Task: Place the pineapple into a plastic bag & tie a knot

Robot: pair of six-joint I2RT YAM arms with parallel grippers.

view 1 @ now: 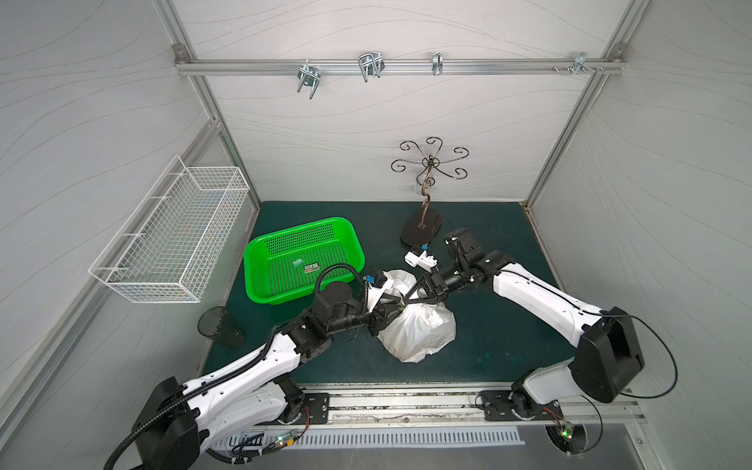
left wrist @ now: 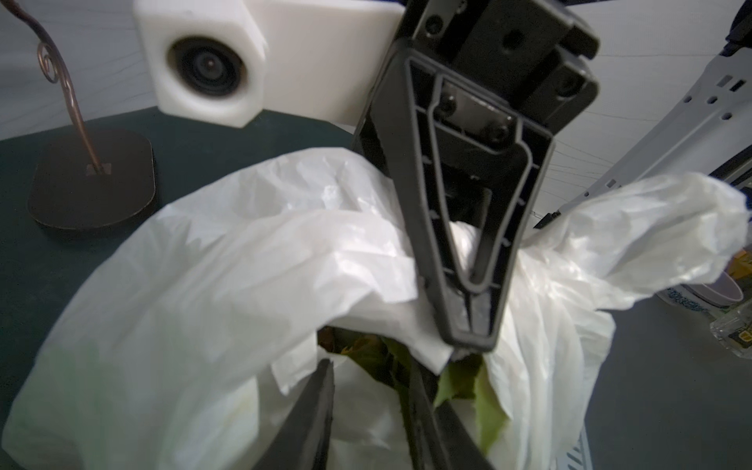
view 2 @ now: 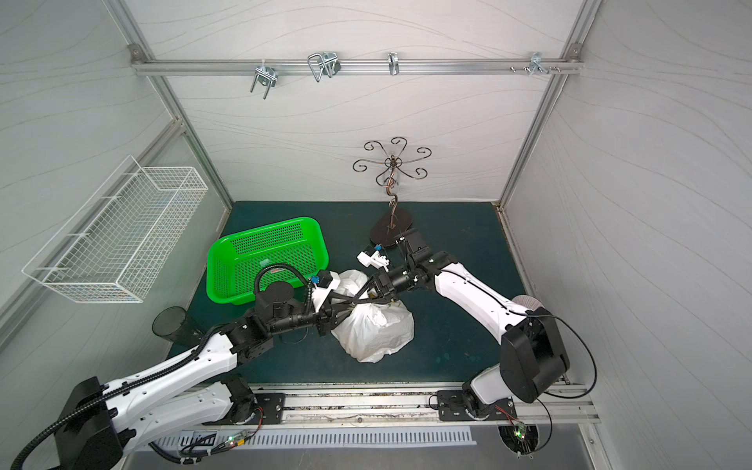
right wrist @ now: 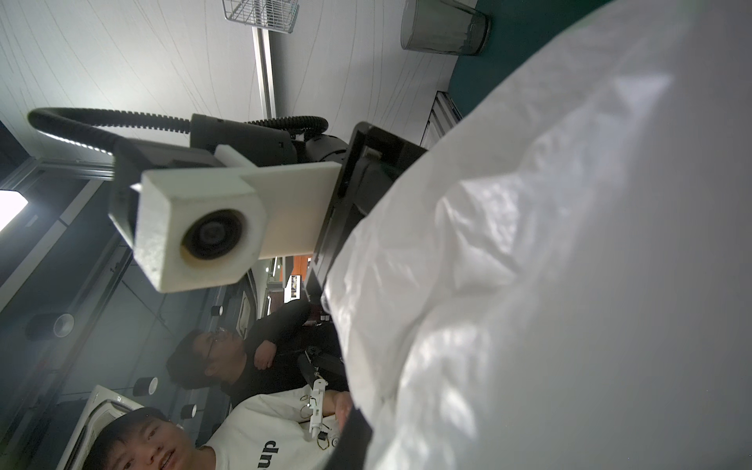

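Observation:
The white plastic bag (view 1: pixel 420 333) stands bulging at the table's middle. Green pineapple leaves (left wrist: pixel 487 403) show at its opening in the left wrist view, while the fruit's body is hidden inside. My left gripper reaches into that opening, its two fingers apart with plastic and leaf around them. From the opposite side, my right gripper (view 1: pixel 407 299) meets it over the bag's mouth with its fingers spread. One right finger (left wrist: pixel 462 258) presses against the plastic beside the leaves. Bag film (right wrist: pixel 501 297) fills much of the right wrist view and hides that gripper's tips.
A green basket (view 1: pixel 254 270) stands left of the bag, close to the left arm. Behind is a metal stand with a dark base (view 1: pixel 420 228). A dark glass (view 1: pixel 220 326) stands at the left edge. Table to the right of the bag is clear.

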